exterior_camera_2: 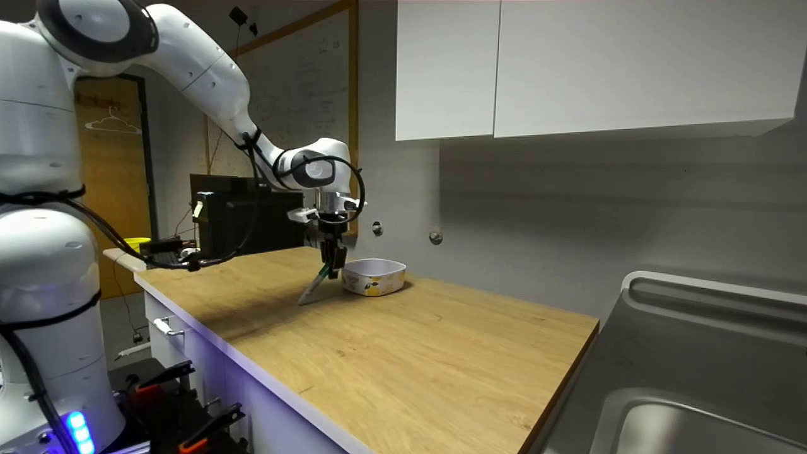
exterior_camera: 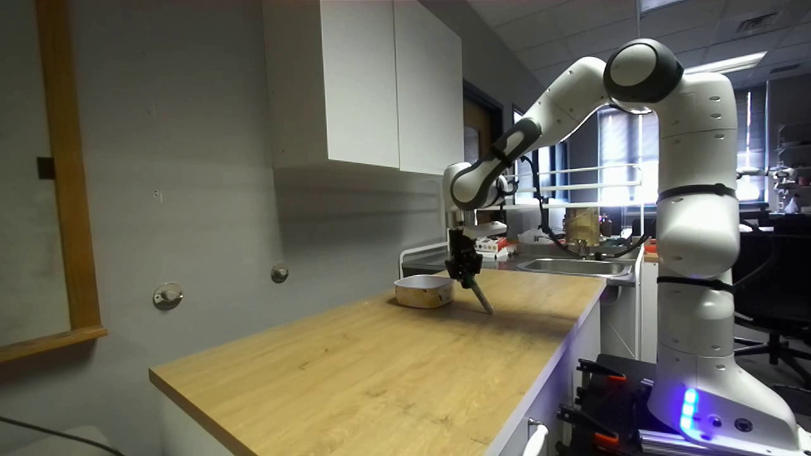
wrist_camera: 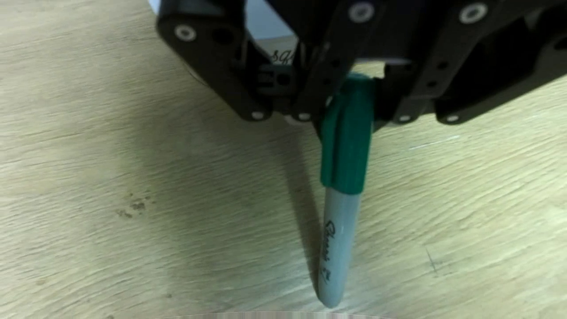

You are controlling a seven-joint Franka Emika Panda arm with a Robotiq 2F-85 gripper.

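A marker with a green cap (wrist_camera: 348, 138) and a grey barrel (wrist_camera: 338, 239) slants down from my gripper, which is shut on the cap end. In both exterior views the marker (exterior_camera: 481, 296) tilts away from the bowl, its lower end near the countertop; whether it touches the wood I cannot tell. Right beside the gripper (exterior_camera_2: 330, 271) stands a white bowl (exterior_camera_2: 374, 277) with a yellow fruit pattern. In the wrist view, part of a pale rim and some lettering show behind the black fingers (wrist_camera: 313, 79).
The wooden countertop (exterior_camera: 365, 365) is otherwise clear. White cabinets (exterior_camera: 365, 83) hang above, along the wall. A metal sink (exterior_camera_2: 681, 424) adjoins one end of the counter.
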